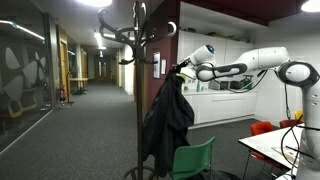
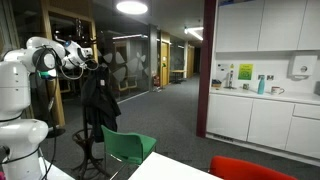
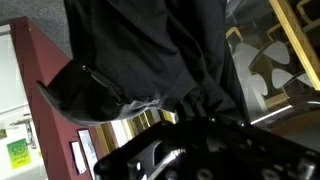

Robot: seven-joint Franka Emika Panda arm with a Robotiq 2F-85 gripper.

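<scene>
A black jacket (image 1: pixel 167 125) hangs in long folds just right of the coat stand (image 1: pixel 139 95). In exterior view 1 my gripper (image 1: pixel 181 69) is at the jacket's top, with the arm reaching in from the right. The other exterior view has the jacket (image 2: pixel 97 103) beside the coat stand (image 2: pixel 85 140) and the gripper (image 2: pixel 88 56) above it. Black cloth of the jacket (image 3: pixel 150 50) fills the middle of the wrist view and runs down to the gripper, which is shut on it. The fingertips are hidden against the dark cloth.
A green chair (image 2: pixel 130 147) stands close to the coat stand. Red chairs (image 1: pixel 261 128) and a white table (image 1: pixel 270 143) are at the right. Behind is a white kitchen counter (image 2: pixel 265 97). The carpeted corridor (image 1: pixel 90 120) lies open.
</scene>
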